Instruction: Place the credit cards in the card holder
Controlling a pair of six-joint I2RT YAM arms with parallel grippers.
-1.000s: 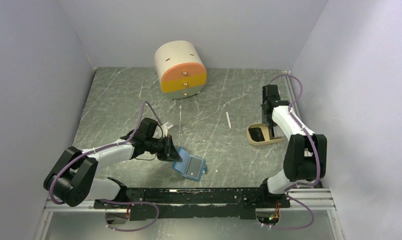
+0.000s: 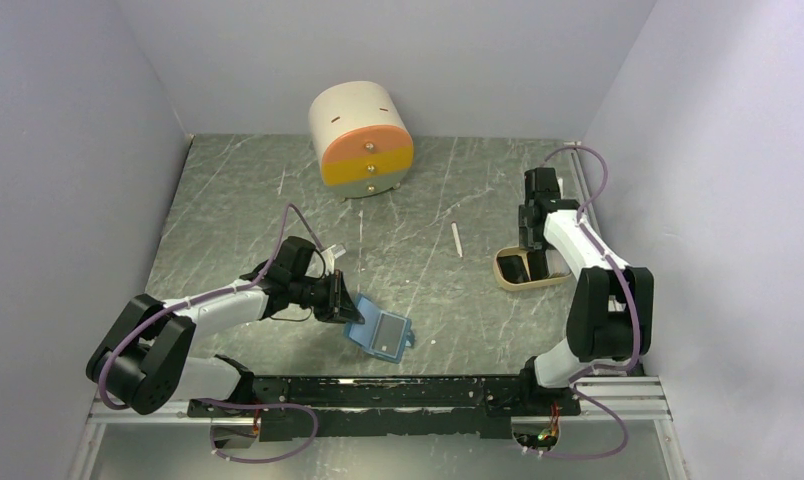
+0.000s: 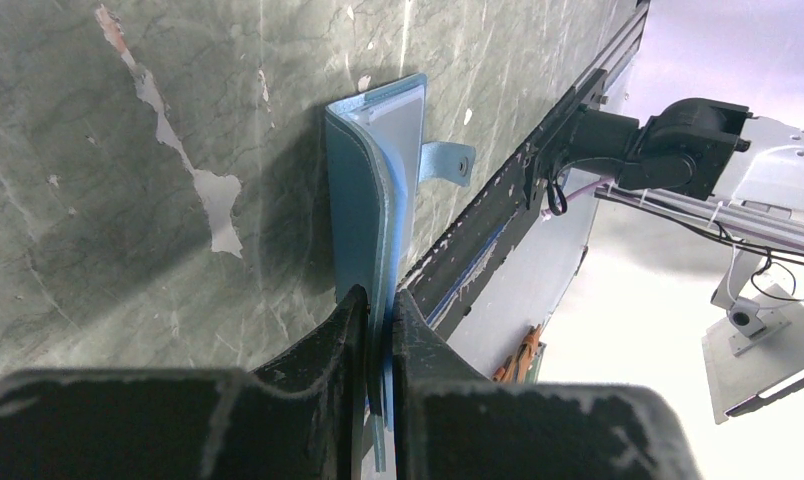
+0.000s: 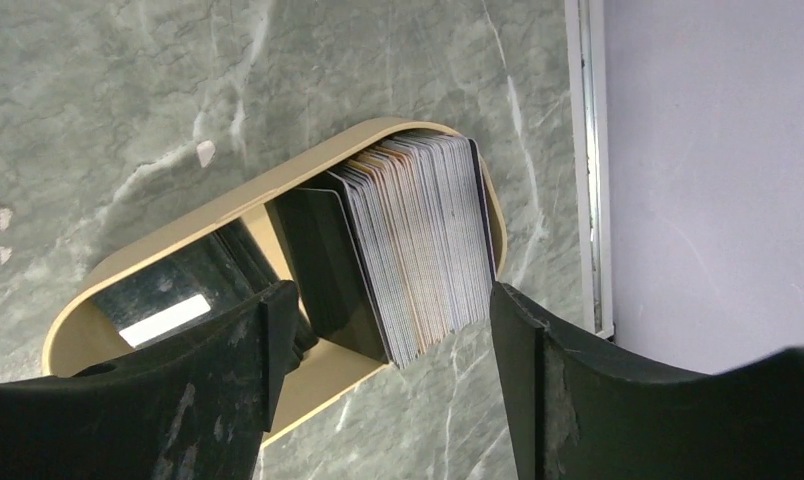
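Note:
The blue card holder (image 2: 385,335) lies unfolded on the table at the front, left of centre. My left gripper is shut on one of its covers, whose edge rises between the fingers in the left wrist view. On the right, a tan box (image 4: 193,222) holds a tight stack of cards (image 4: 415,235), mostly white-edged. A black card (image 4: 323,262) leans off the stack's front into a gap. My right gripper hovers above the box, open, its fingers apart with nothing held.
Other dark cards (image 4: 173,290) lie in the box's left end. A white stick (image 2: 456,240) rests mid-table. Behind stands a cream drum-shaped cabinet (image 2: 356,112) with coloured drawers. A wall (image 2: 738,220) rises close to the right arm. The table's centre is mostly free.
In the box, a black card face now shows beside the stack where bare tan floor was visible about a second ago. The right gripper shifted slightly. The left arm and holder look still.

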